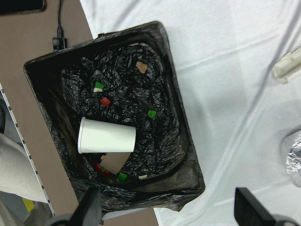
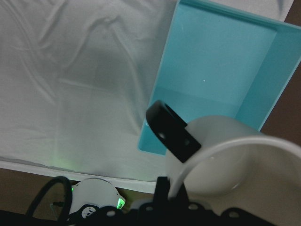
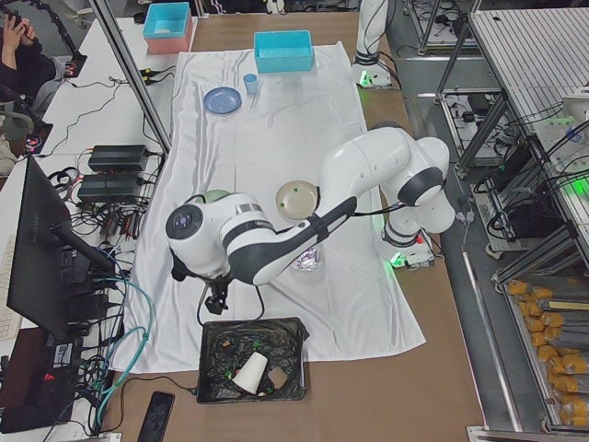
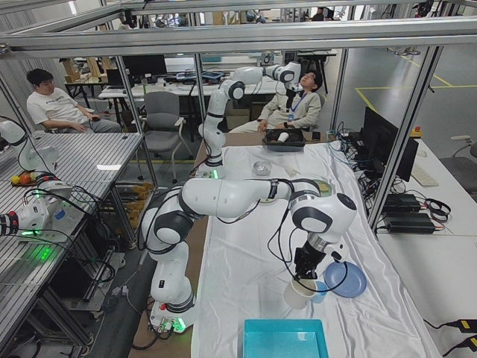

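My left gripper (image 3: pixel 217 296) hangs open above a black bag-lined bin (image 3: pixel 212 359); in the left wrist view its fingers are apart with nothing between. A white cup (image 1: pixel 106 135) lies on its side in the bin among small scraps. My right gripper (image 4: pixel 304 268) is shut on the rim of a white mug (image 4: pixel 297 297), which has a dark handle in the right wrist view and hangs near the turquoise tray (image 2: pixel 221 56).
A blue plate (image 4: pixel 344 280), blue cup (image 3: pixel 250 83), beige plate (image 3: pixel 297 200) and crumpled foil (image 1: pixel 294 159) are on the white cloth. A pale object (image 1: pixel 287 66) lies beside the bin. The green plate is mostly hidden.
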